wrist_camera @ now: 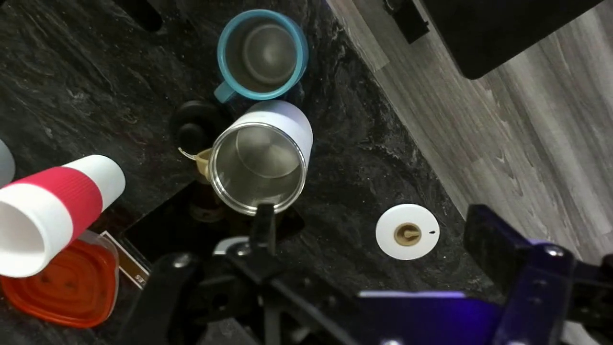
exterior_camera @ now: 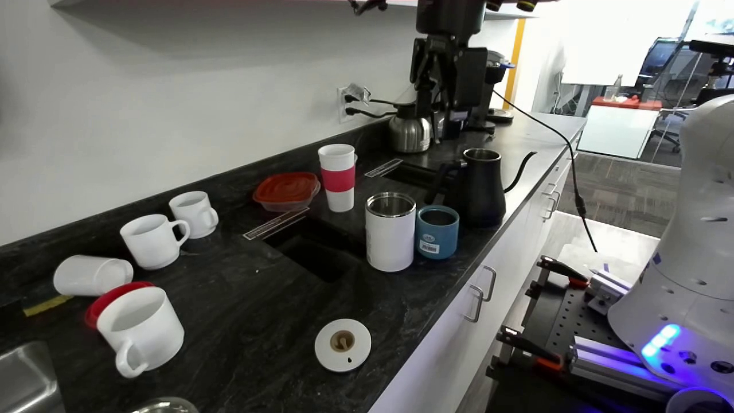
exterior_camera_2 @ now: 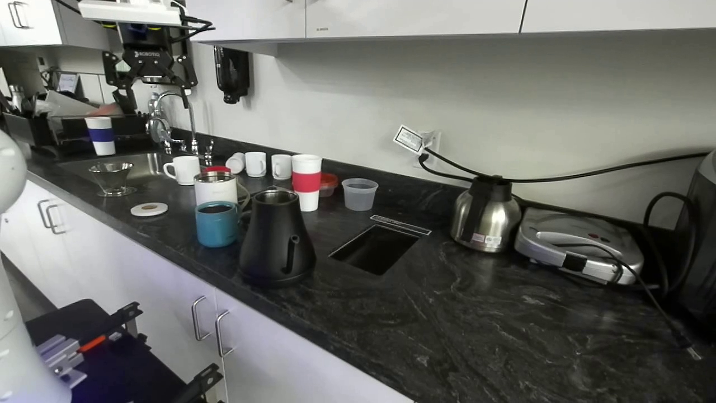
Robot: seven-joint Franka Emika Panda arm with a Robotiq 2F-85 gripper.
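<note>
High above the counter, my gripper point(exterior_camera_2: 155, 101) hangs open, nothing between its fingers. In the wrist view the gripper has its fingertips wide apart, and the white round lid point(wrist_camera: 388, 241) lies far below, seen between them. An open white canister point(exterior_camera: 390, 237) with a steel rim stands upright beside a blue mug point(exterior_camera: 444, 242). Behind that pair is a black gooseneck kettle point(exterior_camera: 483, 186). A white cup with a red band point(exterior_camera: 338, 180) stands nearer the wall.
White mugs point(exterior_camera: 152, 241) are grouped near the sink point(exterior_camera_2: 141, 165), one on its side. Beside the wall sits a red-lidded container point(exterior_camera: 285, 190). A counter cutout point(exterior_camera: 313, 251) opens beside the canister. Bare countertop point(exterior_camera: 241, 323) surrounds the white lid. Cabinets point(exterior_camera_2: 416, 17) overhang the wall side.
</note>
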